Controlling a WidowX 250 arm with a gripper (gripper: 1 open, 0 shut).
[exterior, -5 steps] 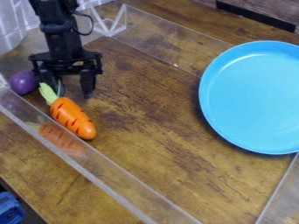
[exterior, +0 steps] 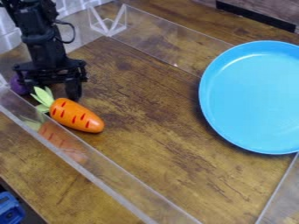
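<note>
A black robot gripper [exterior: 49, 80] is low at the left side, over the leafy top of an orange toy carrot [exterior: 75, 115], which lies on the wooden surface with its green leaves under the fingers. A purple round toy [exterior: 19, 86] is mostly hidden behind the gripper at the left wall. Whether the fingers are open or closed on anything is hard to tell.
A large blue plate [exterior: 246, 96] fills the right side. Clear plastic walls border the area. The middle of the wooden surface [exterior: 158, 131] is free. A blue object [exterior: 7, 208] sits outside the wall at the lower left.
The gripper has moved left, now covering much of the purple toy. The carrot has shifted slightly to the right and turned a little.
</note>
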